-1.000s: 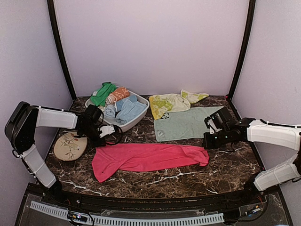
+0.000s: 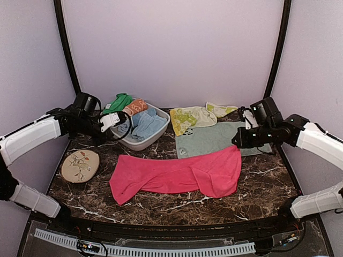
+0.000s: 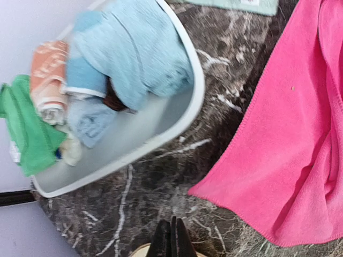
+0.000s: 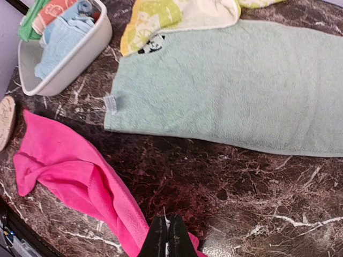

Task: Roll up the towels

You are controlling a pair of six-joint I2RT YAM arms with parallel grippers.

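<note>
A pink towel lies loosely spread with folds across the front of the dark marble table. My left gripper is shut and raised left of it, near the basket; nothing shows between its fingers. My right gripper is shut at the pink towel's raised back right corner, which seems pinched in its tips. A pale green towel lies flat behind, with a yellow-white towel beyond it. A white basket holds green, orange and blue towels.
A round embroidered hoop lies at the front left. Bare table shows at the front right and along the front edge.
My left gripper has risen away from the pink towel's left corner. My right gripper has risen, drawing up the towel's right corner, and that end has spread wider.
</note>
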